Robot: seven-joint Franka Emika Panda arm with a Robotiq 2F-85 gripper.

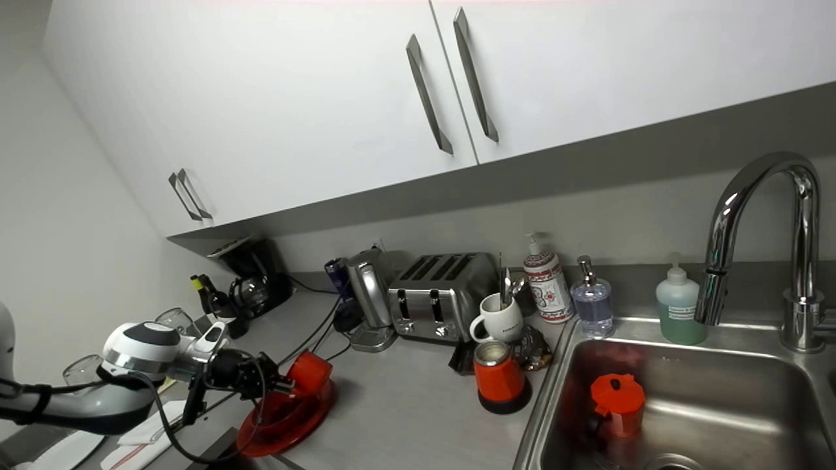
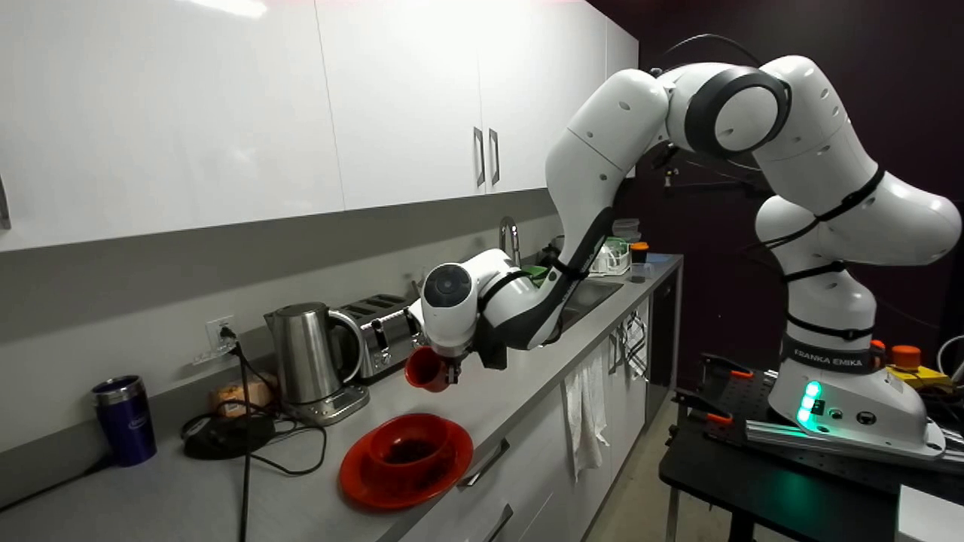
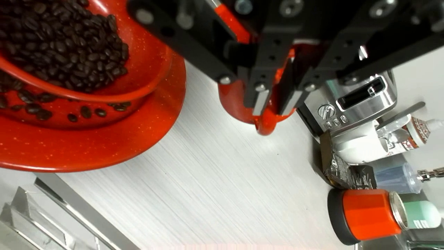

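A red mug (image 2: 426, 369) is tilted in the air above the counter, with my gripper shut on its handle (image 3: 265, 124). In exterior view 1 the mug (image 1: 309, 371) hangs near the red plate's far side. A red bowl (image 2: 408, 439) rests on the red plate (image 2: 366, 483), to one side of the gripper. Dark coffee beans (image 3: 70, 46) lie in the bowl, and several loose ones lie on the plate. The mug's inside is mostly hidden, so whether it holds anything cannot be seen.
Behind the mug stand the toaster (image 1: 431, 305) and the kettle (image 2: 307, 352). An orange grinder-like container (image 1: 499, 380), a white mug of utensils (image 1: 499, 320) and a dark packet (image 1: 535, 348) sit by the sink (image 1: 541, 415). Bare counter (image 1: 407, 407) lies between plate and sink.
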